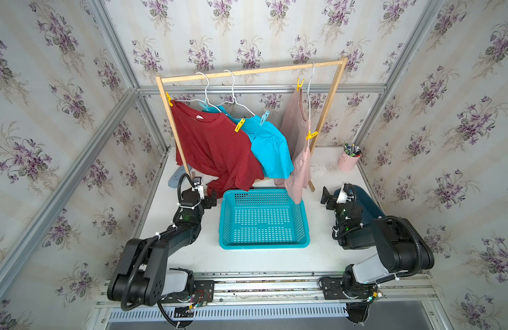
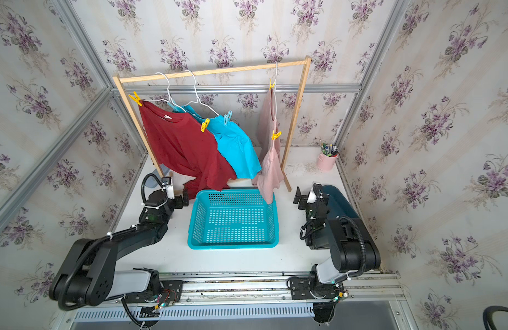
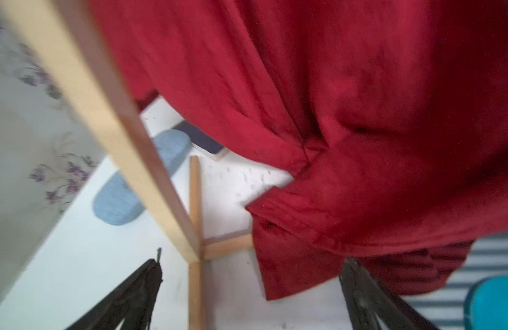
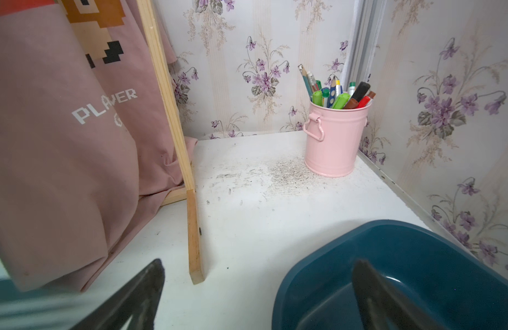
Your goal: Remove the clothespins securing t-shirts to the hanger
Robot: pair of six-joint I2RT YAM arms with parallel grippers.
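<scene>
A red shirt, a bright blue shirt and a pink shirt hang from the wooden rack on white hangers. Yellow clothespins grip the red shirt at its left shoulder and right shoulder. One light-blue clothespin sits on the blue shirt's right shoulder. On the pink shirt are an upper yellow clothespin and a lower yellow clothespin. My left gripper is open and empty, low before the red shirt. Open and empty too, my right gripper stands right of the rack.
A teal basket lies between the arms, below the shirts. A dark blue tub stands by the right arm. The pink pencil cup is at the back right. Wooden rack posts flank the shirts.
</scene>
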